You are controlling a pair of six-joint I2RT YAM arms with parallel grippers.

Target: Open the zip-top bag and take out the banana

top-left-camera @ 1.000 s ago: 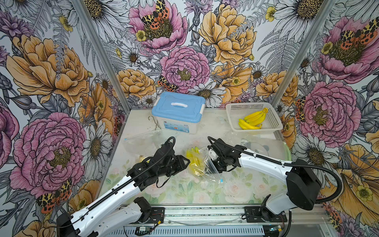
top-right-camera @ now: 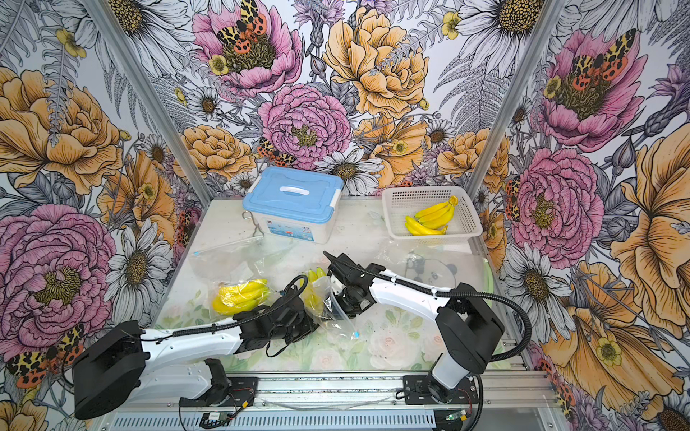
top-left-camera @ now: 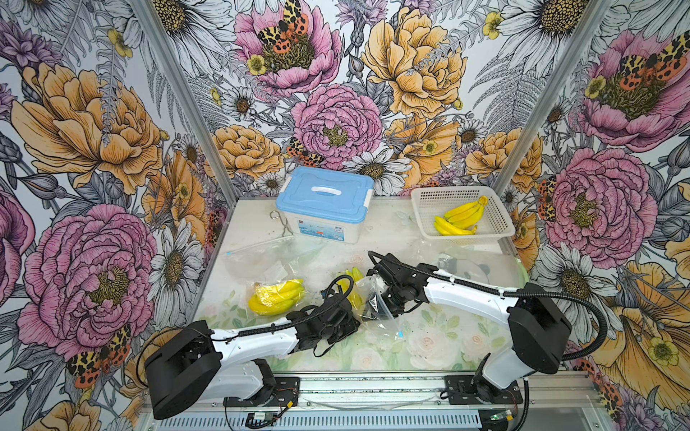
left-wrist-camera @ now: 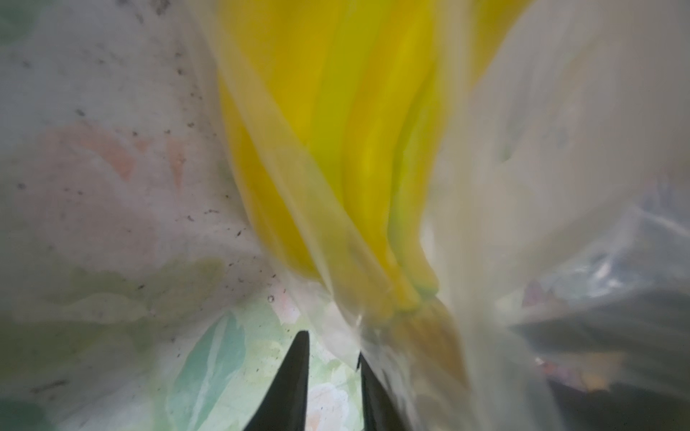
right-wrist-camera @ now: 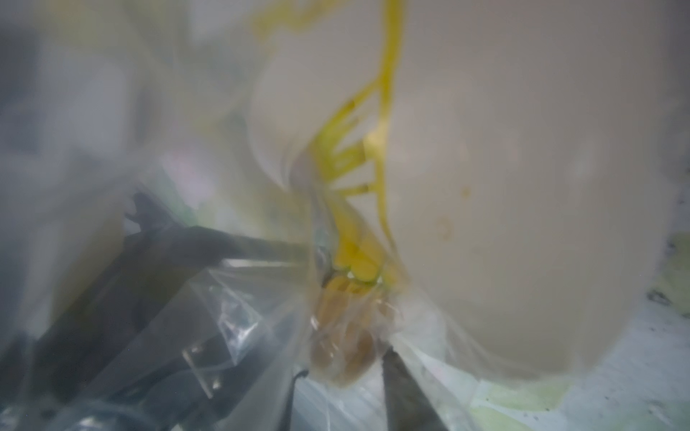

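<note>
A clear bag (top-right-camera: 334, 319) with bananas (left-wrist-camera: 373, 143) inside lies at the table's middle, between both grippers. My left gripper is low at the bag's front-left; its dark fingertips are apart beside the plastic. My right gripper is at the bag's right, its fingertips apart around crumpled plastic near the brownish banana ends; whether they grip it is unclear. A second bagged bunch (top-left-camera: 276, 294) lies to the left.
A white basket (top-right-camera: 391, 212) with bananas stands at back right, a blue-lidded box (top-left-camera: 323, 186) at back left. A flat clear bag (top-left-camera: 251, 255) lies left of centre.
My left gripper has moved forward and down to the front of the middle bag, uncovering the left bunch. The right arm has shifted slightly left with the bag's edge.
</note>
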